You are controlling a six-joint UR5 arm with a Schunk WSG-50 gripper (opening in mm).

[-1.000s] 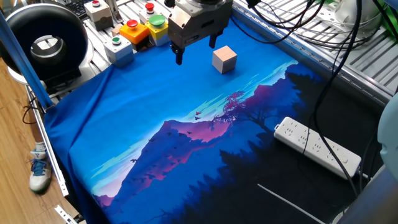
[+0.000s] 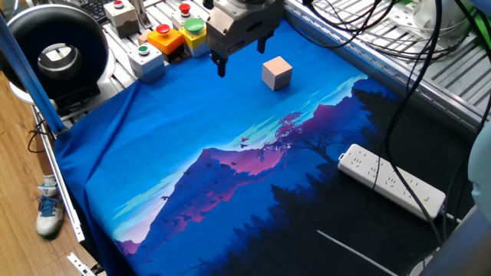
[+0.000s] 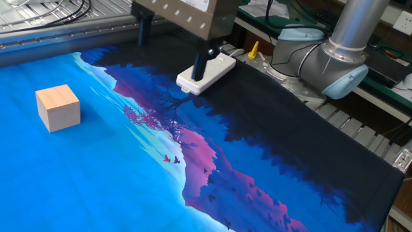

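Observation:
A pale wooden cube (image 2: 277, 73) rests on the blue printed cloth (image 2: 176, 115), toward the back in exterior view 1. In exterior view 2 the same cube (image 3: 58, 108) lies at the left, with clear cloth all round it. My gripper (image 2: 242, 58) hangs above the cloth at the top of exterior view 1, to the left of the cube in the picture and apart from it. Its two black fingers are spread wide, and nothing shows between them. In exterior view 2 the gripper (image 3: 172, 55) is at the top, its upper body cut off by the frame.
A white power strip (image 2: 391, 181) lies on the dark part of the cloth. Several button boxes, one of them orange (image 2: 165, 38), stand at the back left. Black cables (image 2: 414, 100) hang along the right. The middle of the cloth is bare.
Over the last second the gripper has shifted slightly up, staying above the cloth with its fingers spread. The cube has not moved.

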